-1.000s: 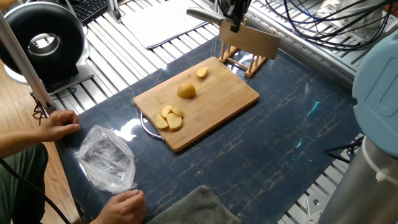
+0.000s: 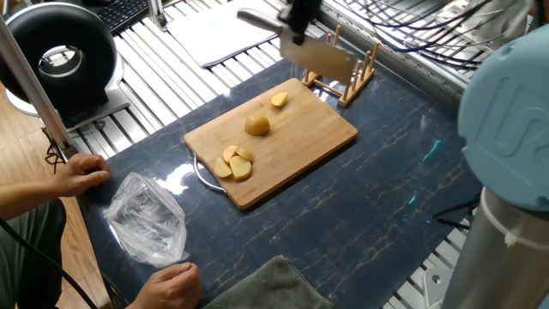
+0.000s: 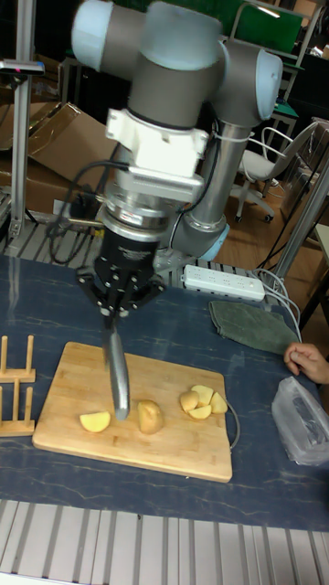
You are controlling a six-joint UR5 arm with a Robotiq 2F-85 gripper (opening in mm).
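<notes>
A cleaver with a broad blade (image 2: 319, 61) and pale handle hangs in the air, my gripper (image 2: 298, 36) shut on it near the handle end of the blade. Seen nearly edge-on in the other view, the knife (image 3: 118, 376) points down from the gripper (image 3: 114, 310) over the cutting board (image 3: 73, 376). On the board lie a large potato piece (image 2: 257, 125), a smaller cut piece (image 2: 279, 99) towards the rack side, and several slices (image 2: 240, 167) clustered near the metal handle. The fingertips are dark and small, so the exact contact is hard to make out.
A wooden rack (image 2: 347, 93) stands beside the board, close under the blade. A person's hands (image 2: 171, 286) rest near a clear plastic bag (image 2: 147, 221). A grey-green cloth (image 2: 268, 287) lies at the table edge; the dark tabletop right of the board is free.
The cleaver and my gripper have shifted left and slightly down in exterior view 1, away from the rack towards the board. The arm's blue joint has moved left too. Potatoes and board stay put.
</notes>
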